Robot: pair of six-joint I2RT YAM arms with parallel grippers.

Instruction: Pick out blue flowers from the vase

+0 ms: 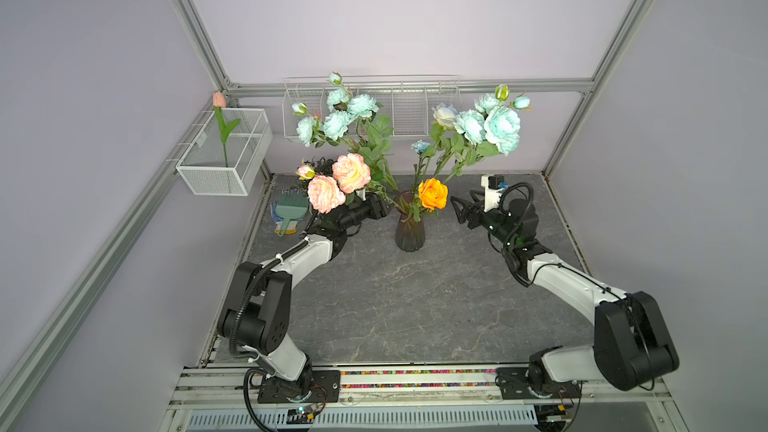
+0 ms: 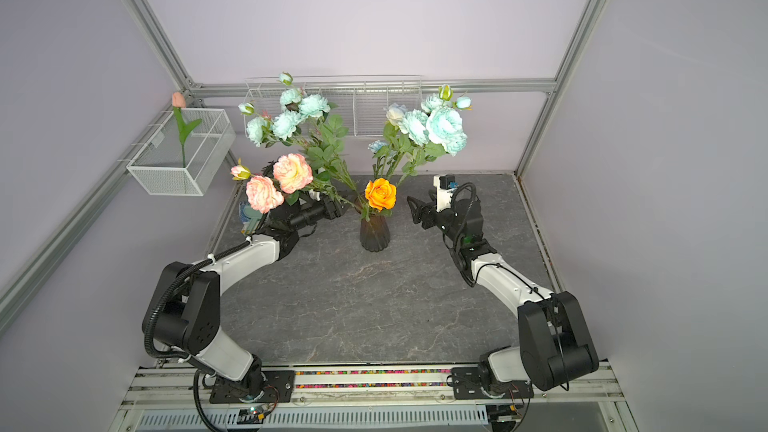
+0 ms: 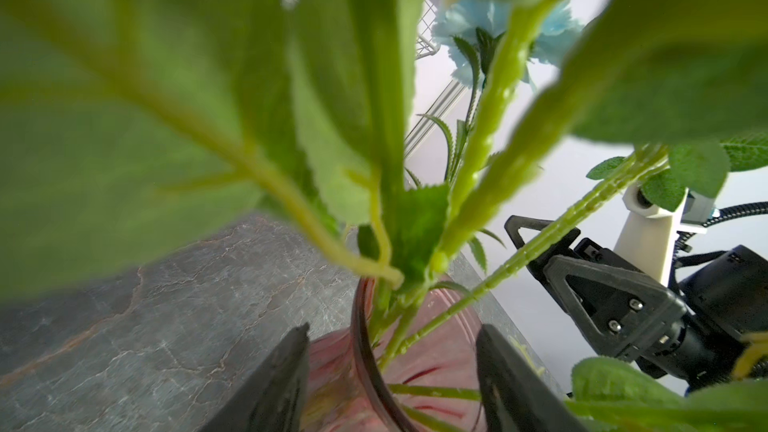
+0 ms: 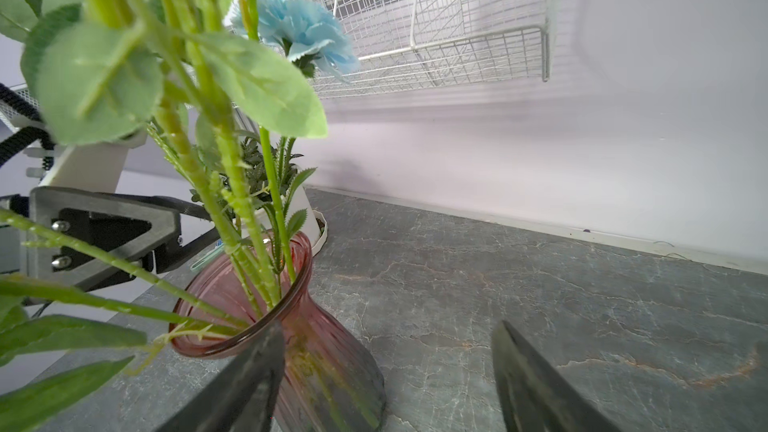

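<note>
A ribbed, reddish glass vase [image 4: 328,360] stands mid-table, full of stems. Pale blue blossoms spread up left [image 1: 337,123] and up right [image 1: 502,128]; one small blue flower [image 4: 300,32] rises near the centre. A pink pair [image 1: 350,172] and an orange flower [image 1: 433,193] hang lower. Close by the vase's left side, my left gripper is open, its fingertips either side of the rim in its wrist view, not visibly closed on any stem. To the right of the vase, my right gripper is open with the vase's lower body and table between its fingers in its wrist view.
A wire basket [image 1: 412,112] hangs on the back wall. A white basket [image 1: 212,184] with a pink tulip [image 1: 220,101] is at left. A green dustpan [image 1: 291,207] lies behind my left arm. The front table is clear.
</note>
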